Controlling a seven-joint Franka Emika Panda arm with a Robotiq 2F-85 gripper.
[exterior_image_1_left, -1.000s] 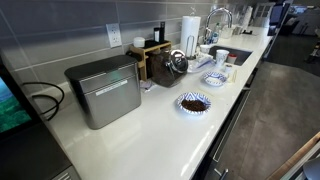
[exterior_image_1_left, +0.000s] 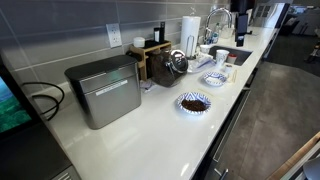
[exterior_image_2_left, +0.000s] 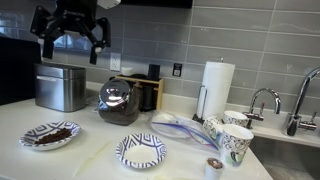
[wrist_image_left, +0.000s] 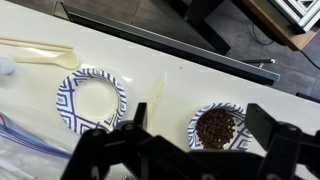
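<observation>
High above the counter, my gripper (exterior_image_2_left: 72, 52) stands open with nothing between its fingers; exterior view 1 catches only part of it at the top edge. A blue-and-white patterned bowl (exterior_image_2_left: 31, 142) holds dark brown beans or grounds (wrist_image_left: 214, 129). In the wrist view, that bowl is partly behind the right finger. A second patterned bowl (wrist_image_left: 95, 101) looks empty and sits right of a pale plastic knife (wrist_image_left: 157, 99). Behind the bowls is a dark round glass jar or pot (exterior_image_2_left: 118, 103).
A metal bin (exterior_image_2_left: 61, 88), a paper towel roll (exterior_image_2_left: 216, 90), a plastic bag (exterior_image_2_left: 186, 128), patterned cups (exterior_image_2_left: 236, 143) and a small pod-like cup (exterior_image_2_left: 213, 168) stand around. The counter's near left stretch (exterior_image_1_left: 130, 150) is clear.
A second ago my gripper was further right at the top edge of exterior view 1; now it has moved left there. The bowls and other counter items have not moved.
</observation>
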